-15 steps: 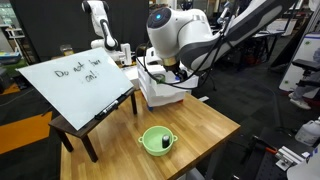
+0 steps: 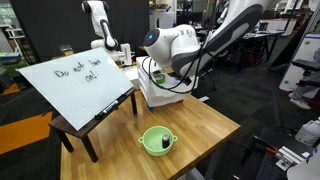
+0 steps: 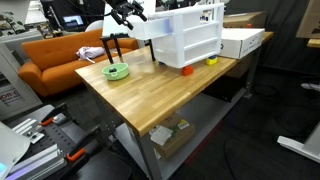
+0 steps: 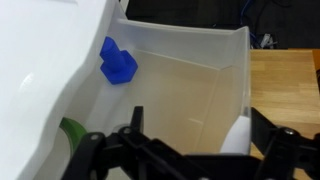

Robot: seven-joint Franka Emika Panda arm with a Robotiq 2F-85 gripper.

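In the wrist view my gripper stands open above a white bin (image 4: 175, 80), its dark fingers set apart at the bottom edge. The bin's right rim runs close to the right finger; whether they touch I cannot tell. Inside the bin lie a blue object (image 4: 117, 60) with a wide base and, partly cut off at the lower left, a green object (image 4: 72, 132). Exterior view 1 has the white arm (image 2: 172, 48) reaching over the bin (image 2: 165, 96) at the back of the table, the fingertips hard to make out.
A green bowl (image 2: 157, 140) holding a dark item sits near the table's front. To its left leans a white board (image 2: 80, 85) with writing. Small red (image 3: 187, 71) and yellow (image 3: 211, 61) items stand by the bin. Bare wood lies right of the bowl.
The arm's wrist has turned and shifted slightly left and down over the bin in exterior view 1. The bowl, board and bin keep their places.
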